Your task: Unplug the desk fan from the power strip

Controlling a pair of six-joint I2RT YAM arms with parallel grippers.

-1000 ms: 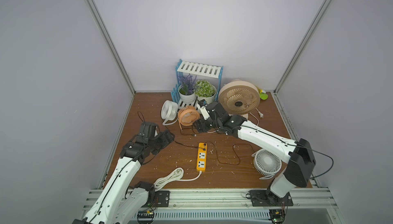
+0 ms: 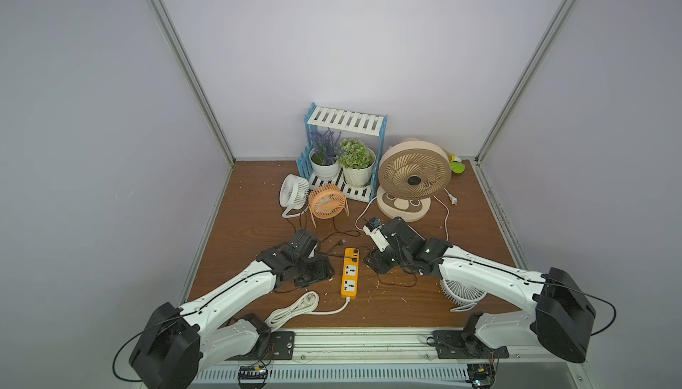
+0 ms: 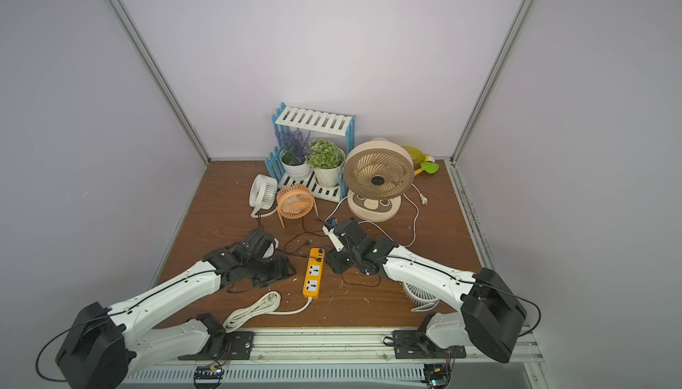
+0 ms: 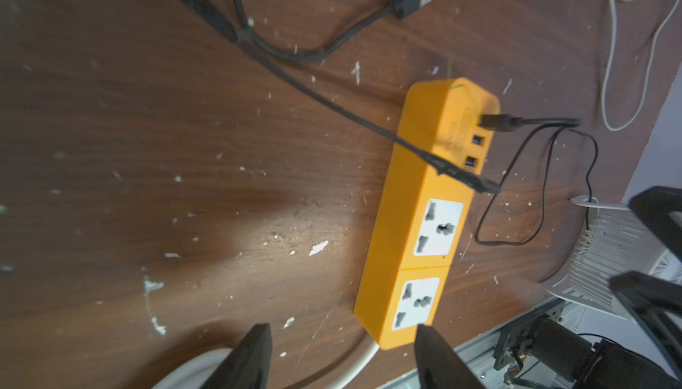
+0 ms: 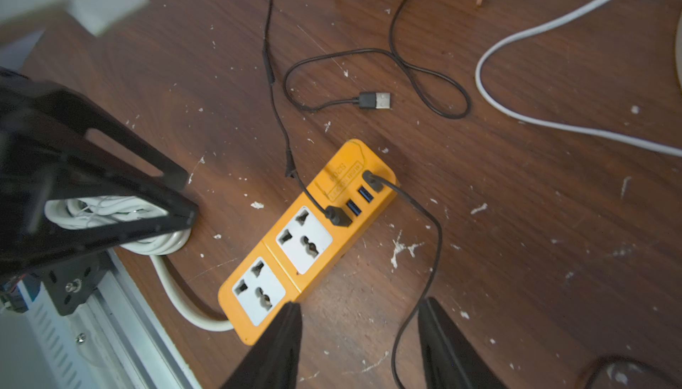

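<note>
The yellow power strip [image 5: 306,244] lies on the table with two black USB plugs [image 5: 337,216] in its upper end; a loose USB plug [image 5: 374,100] lies beside it. The orange desk fan [image 2: 327,203] stands behind, near a white fan [image 2: 292,194]. My left gripper [image 2: 323,270] hangs open just left of the strip, and my right gripper [image 2: 373,261] hangs open just right of it, both empty. Which fan each plugged cable feeds is unclear.
A large beige fan [image 2: 414,172] and a shelf [image 2: 346,119] with two potted plants stand at the back. Another white fan [image 2: 463,291] lies at front right, partly under my right arm. Coiled white cable [image 2: 291,311] lies at the front edge.
My left gripper has moved rightward and toward the front, closer to the strip. My right gripper has come forward and down from near the orange fan to the strip's right side.
</note>
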